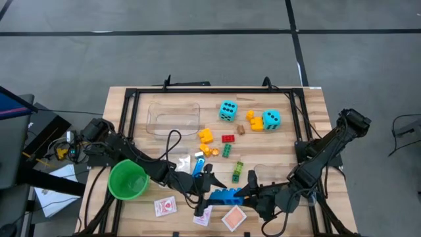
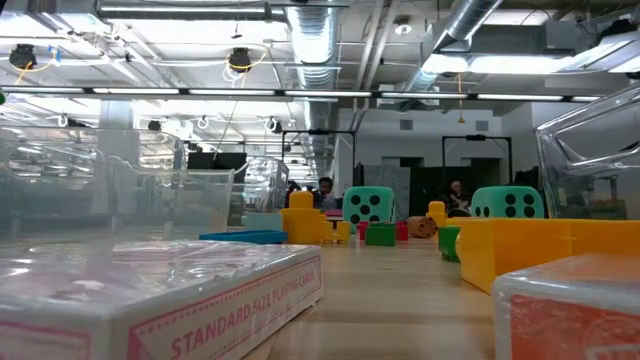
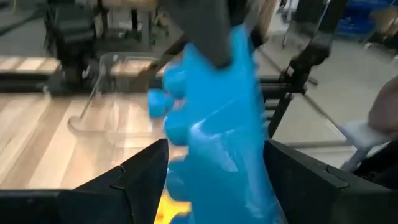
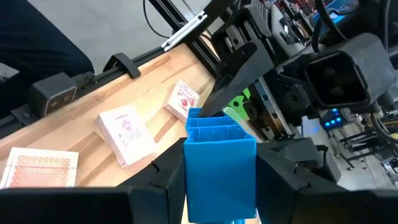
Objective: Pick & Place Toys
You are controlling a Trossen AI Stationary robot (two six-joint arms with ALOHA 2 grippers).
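The long blue block [image 1: 224,196] is held up between both arms over the near part of the table. My right gripper is shut on it, fingers pressed to both sides of its near end. At the block's other end, my left gripper stands open with the studded block [image 3: 221,134] between its fingers; a gap shows on the stud side. In the high view, toys lie beyond the arms: teal dice [image 1: 227,110], yellow pieces [image 1: 206,135], a red brick [image 1: 227,139] and green bricks [image 1: 237,172].
A green bucket [image 1: 128,180] stands at the left beside the left arm. Card packs [image 1: 166,206] lie along the near edge. A clear plastic bin [image 1: 172,120] occupies the back left, and black frame bars [image 1: 210,91] border the work area.
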